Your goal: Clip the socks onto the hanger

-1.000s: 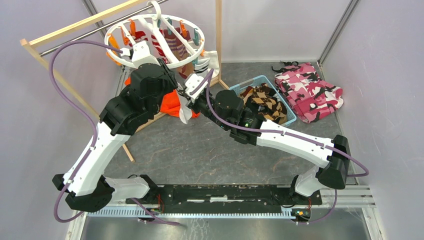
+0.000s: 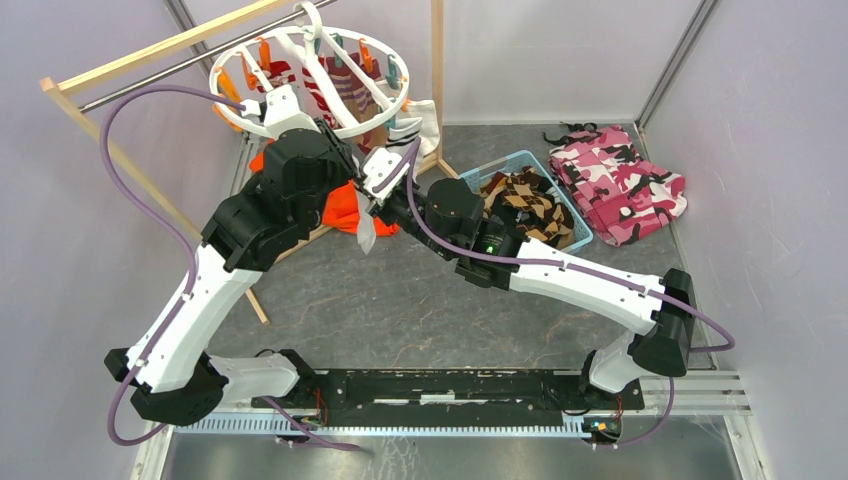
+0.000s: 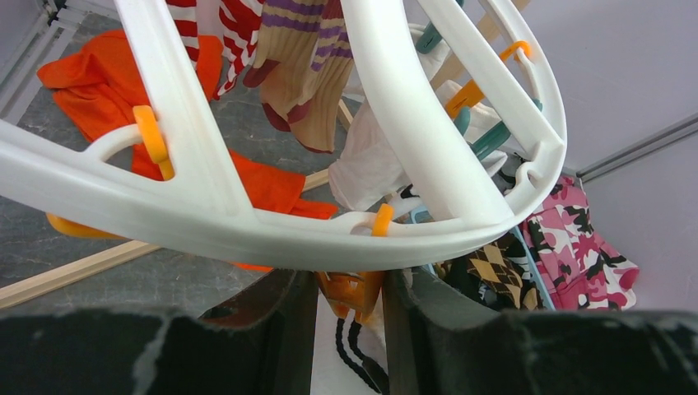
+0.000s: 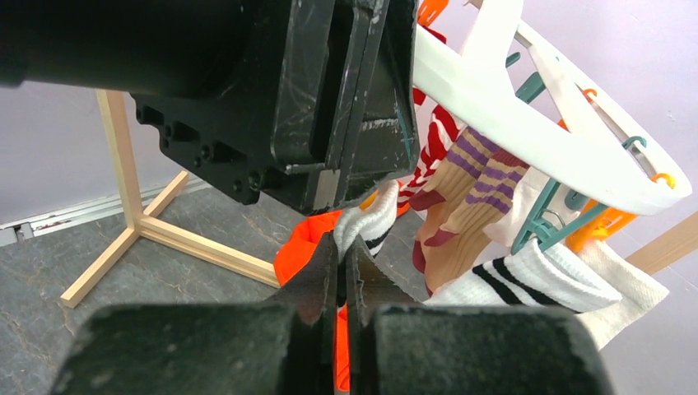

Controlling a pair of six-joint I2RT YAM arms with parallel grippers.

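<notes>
The white round hanger [image 2: 345,130] hangs from the wooden rack, with socks clipped along it: red striped, brown-purple [image 4: 473,189] and white [image 4: 527,276]. My left gripper is shut on an orange clip [image 3: 348,288] at the hanger's front rim. Just below it, my right gripper is shut at a white sock [image 4: 362,222] with black stripes, which rises from between its fingertips toward the clip. The left gripper's body hides part of the join between sock and clip in the right wrist view.
A blue basket [image 2: 566,200] with brown patterned socks stands at right of centre, beside a pink camouflage bag [image 2: 620,190]. Orange cloth [image 2: 340,208] lies under the hanger among the rack's wooden feet [image 4: 107,267]. The front middle floor is clear.
In the top view my right gripper has shifted very slightly left, with the hanging white sock. The left arm is almost still.
</notes>
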